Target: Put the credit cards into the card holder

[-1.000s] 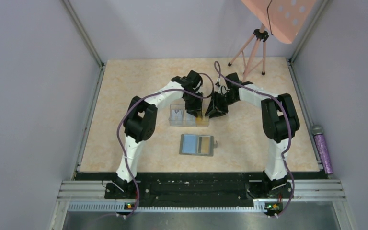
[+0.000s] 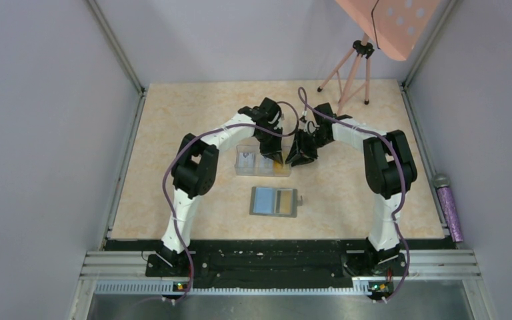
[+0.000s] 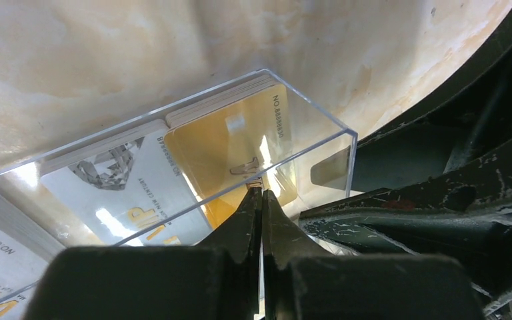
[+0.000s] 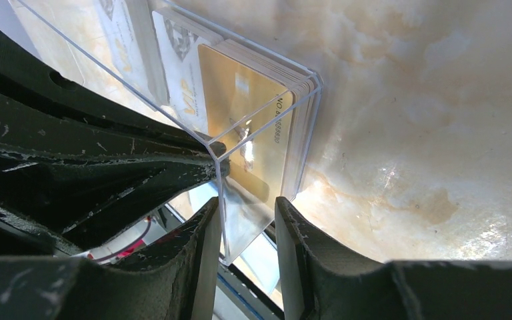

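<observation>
A clear box (image 2: 243, 173) holds the card stacks, the gold cards (image 4: 247, 100) at its right end and white cards (image 3: 123, 177) beside them. The grey card holder (image 2: 273, 215) lies open in front of the box, a blue panel on its left half and a gold one on its right. Over the gold stack is my left gripper, its fingertips together and no card showing between them. My right gripper stands at the box's right end with its fingers apart; the clear end wall comes down between them, its contact with them unclear.
A second white stack (image 3: 3, 247) lies further left in the box. Both grippers are close together around the box's right end. A pink tripod (image 2: 353, 70) stands at the back right; the table (image 2: 347, 207) is bare beside the card holder.
The left gripper shifted slightly right and toward the front over the gold cards. The right arm, the box and the card holder look almost unmoved.
</observation>
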